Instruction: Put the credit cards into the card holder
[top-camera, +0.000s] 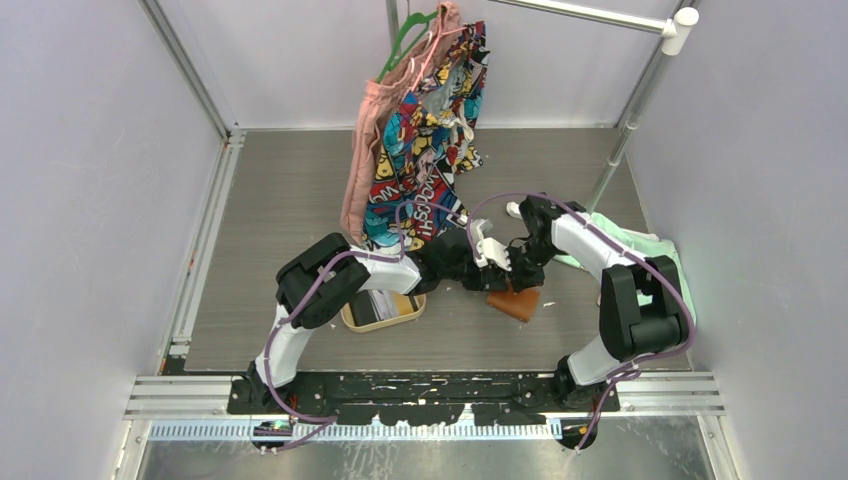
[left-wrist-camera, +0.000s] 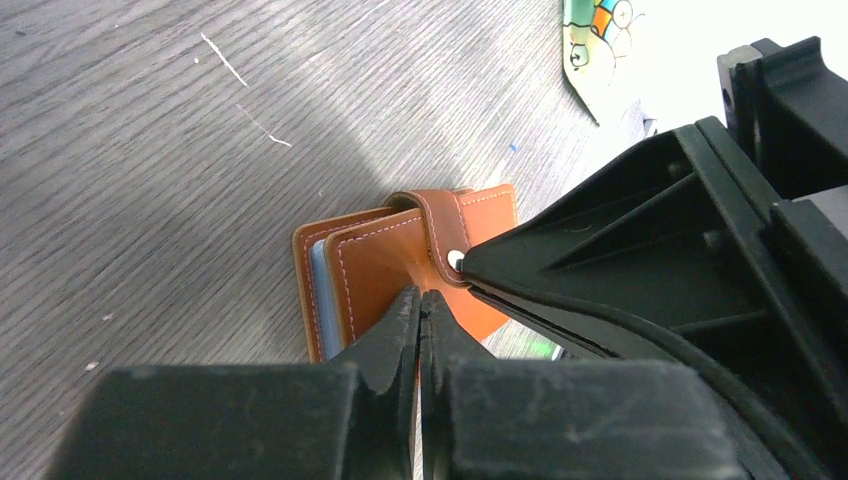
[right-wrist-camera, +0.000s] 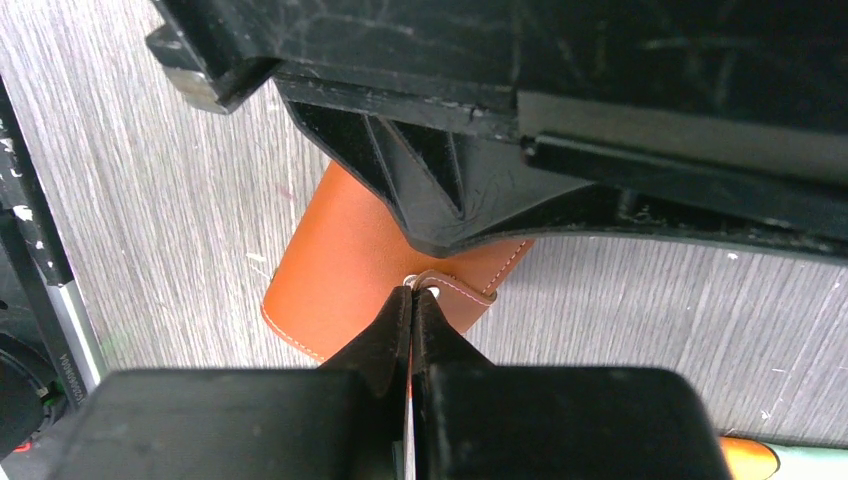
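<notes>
The brown leather card holder (top-camera: 514, 303) lies on the table between both arms, partly covered by them in the top view. Its short strap (left-wrist-camera: 437, 230) with a metal snap is bent over the front cover, and a pale blue edge (left-wrist-camera: 322, 292) shows between the leather layers. My right gripper is shut on the strap's end beside the snap. My left gripper is shut over the holder's cover, with nothing visible between its fingers. Whether it presses on the leather, I cannot tell.
To the left, under the left arm, stands a tan tray (top-camera: 385, 325) with several flat items. Patterned clothing (top-camera: 425, 150) hangs behind, and a pale green cloth (top-camera: 640, 243) lies at right. The table in front of the holder is clear.
</notes>
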